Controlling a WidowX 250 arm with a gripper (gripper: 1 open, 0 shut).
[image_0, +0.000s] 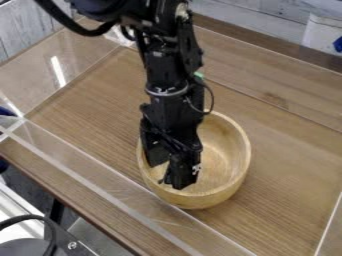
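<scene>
My black gripper reaches down into a light tan round bowl on the wooden table, near the middle of the view. The arm comes from the top and covers the left part of the bowl's inside. The gripper appears open; I see nothing held between its fingers. A small green thing is mostly hidden behind the arm.
The table is bare to the left and right of the bowl. A white container stands at the top right. Clear strips run along the left edge, with a black cable at the bottom left.
</scene>
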